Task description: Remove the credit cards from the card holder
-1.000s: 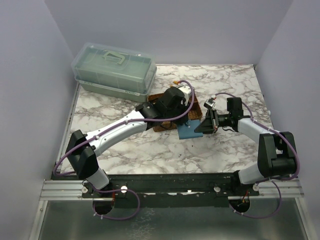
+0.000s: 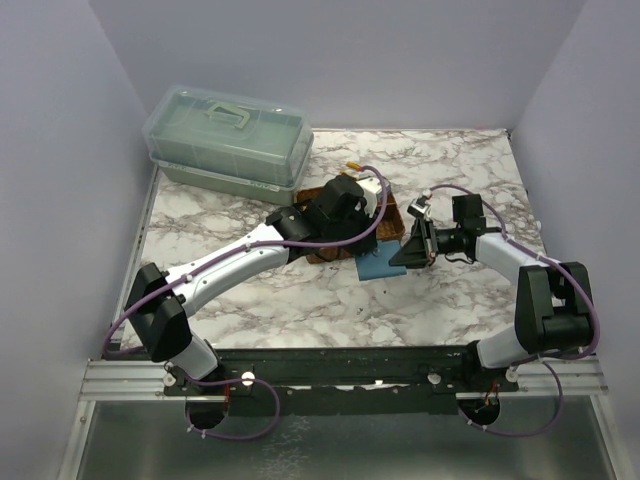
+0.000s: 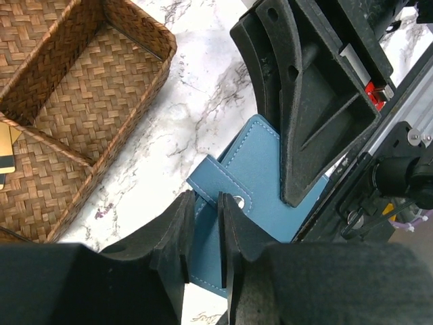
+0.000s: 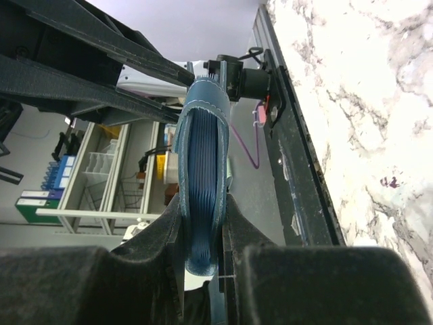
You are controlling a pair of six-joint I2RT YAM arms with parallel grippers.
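The blue card holder (image 2: 378, 264) is between my two grippers. My right gripper (image 2: 410, 256) is shut on it; in the right wrist view its edge (image 4: 203, 176) faces the camera, showing a stack of slots. In the left wrist view my left gripper is at the holder's flap (image 3: 220, 177) with its snap button, the fingers slightly apart; whether anything is between them is unclear. The right gripper's dark fingers grip the holder's far side there.
A woven compartment basket (image 3: 108, 88) lies behind, holding a yellow card (image 3: 5, 152). A lidded translucent green box (image 2: 225, 135) stands back left. The marble table's front is mostly clear.
The left arm and gripper have shifted very slightly toward the front of the table. The right arm shows no visible movement.
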